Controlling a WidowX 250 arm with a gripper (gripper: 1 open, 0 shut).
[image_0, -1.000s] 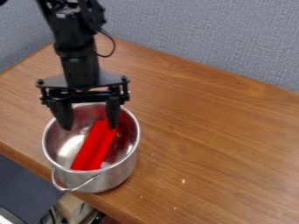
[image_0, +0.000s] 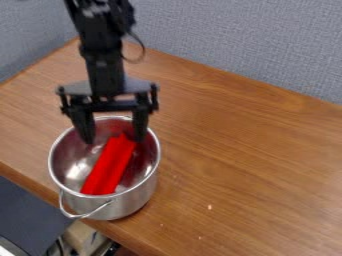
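Note:
A steel pot (image_0: 139, 200) with a wire handle sits at the front left of the wooden table. Inside it lies a long red object (image_0: 108, 165), tilted along the pot. My black gripper (image_0: 112, 124) hangs over the pot's back part, blurred, its two fingers apart on either side of the red object's far end, open; whether they touch it is unclear.
The wooden table (image_0: 247, 170) is clear to the right and behind the pot. A grey wall (image_0: 254, 40) runs along the back. A dark area lies beyond the table's front-left edge.
My gripper has moved slightly right since one second ago. The pot and red object look unmoved.

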